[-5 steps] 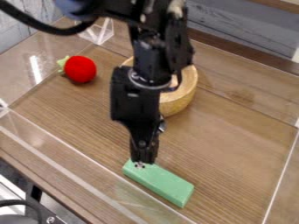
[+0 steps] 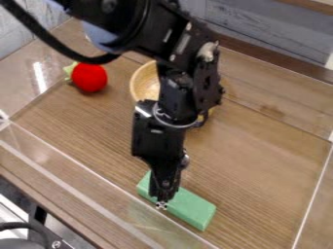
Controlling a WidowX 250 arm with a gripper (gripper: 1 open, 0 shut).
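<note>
My black gripper [image 2: 163, 195] reaches down the middle of the view, its tip low over the left end of a green block [image 2: 190, 213] lying on the wooden table. The fingers look close together, and I see nothing held between them.
A red tomato-like object [image 2: 90, 78] with a green item beside it sits at the back left. A yellow-tan bowl [image 2: 146, 84] is partly hidden behind the arm. The table's right side [image 2: 267, 165] is clear. Cables run at the lower left.
Over the last second my gripper has moved lower in the view, its tip still at the green block's left end. The block has stayed about in place.
</note>
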